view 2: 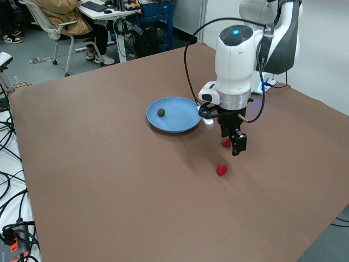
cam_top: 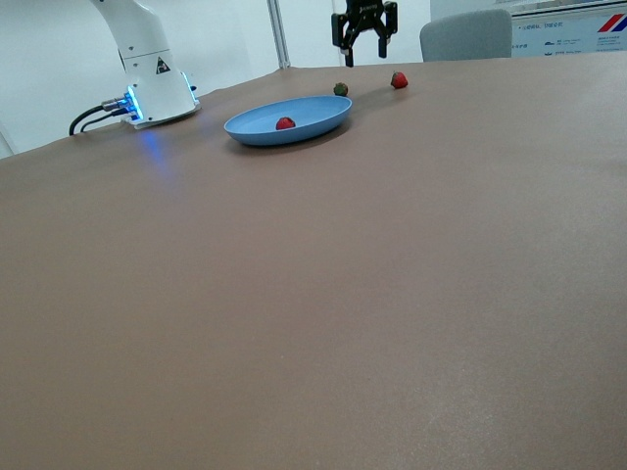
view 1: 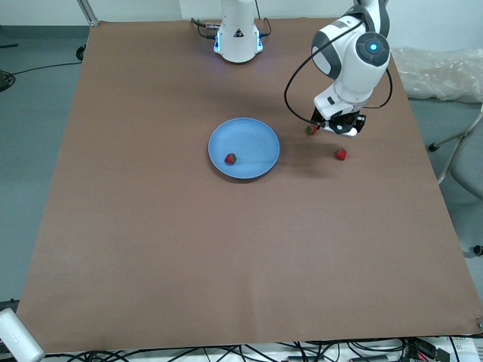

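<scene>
A blue plate [view 1: 244,139] holds one strawberry [view 1: 230,158], also seen in the top view on the plate [cam_top: 288,110]. Two more strawberries lie to its right on the brown table: one [view 2: 226,142] just below my gripper, another [view 2: 221,169] farther out. My black gripper [cam_top: 364,47] hangs above the table beside the plate, over the nearer strawberry; in the top view its fingers stand apart with nothing seen between them. In the left view it is mostly hidden under the white arm.
The arm's white base [view 1: 238,38] stands at the back of the table with cables. The large front area of the table [view 1: 241,256] is clear. A grey chair [view 1: 468,162] stands off the right edge.
</scene>
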